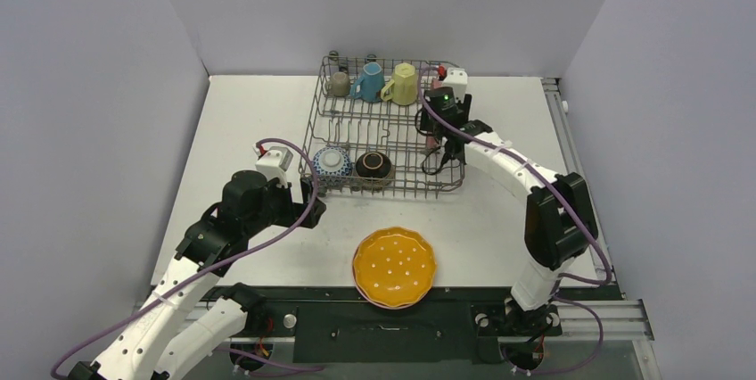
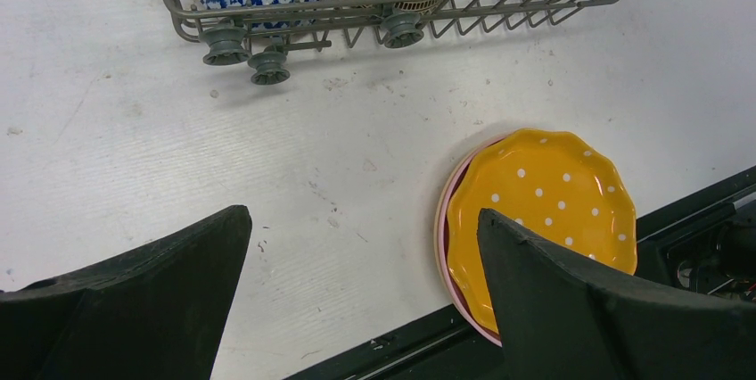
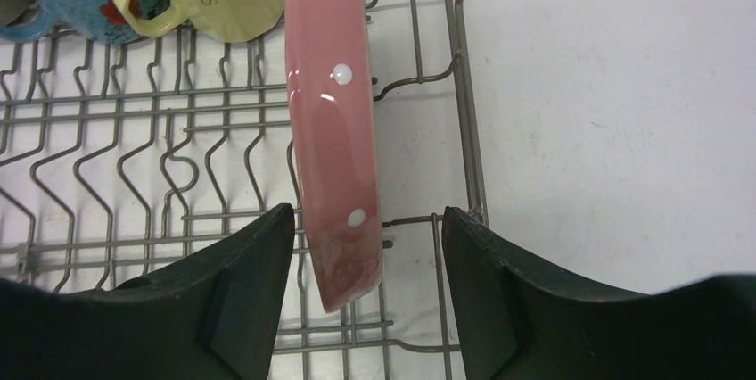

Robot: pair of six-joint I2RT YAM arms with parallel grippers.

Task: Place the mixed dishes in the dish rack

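The wire dish rack [image 1: 357,130] stands at the back of the table. Its back row holds a grey cup [image 1: 338,85], a blue mug [image 1: 368,82] and a yellow mug [image 1: 401,84]; a blue-white bowl [image 1: 332,162] and a black bowl [image 1: 373,165] sit in the front. On the rack's right side a pink dotted plate [image 3: 332,95] stands on edge. My right gripper is open above it, fingers apart on either side, not visibly touching. A yellow dotted plate [image 1: 394,267] lies on a pink one [image 2: 440,237]. My left gripper hangs open and empty, left of these plates.
Bare table [image 1: 481,237] lies right of the stacked plates, and more at the left. The rack's middle slots are empty. Grey walls [image 1: 383,5] close in the back and both sides. The plates reach the table's dark front edge [image 1: 294,295].
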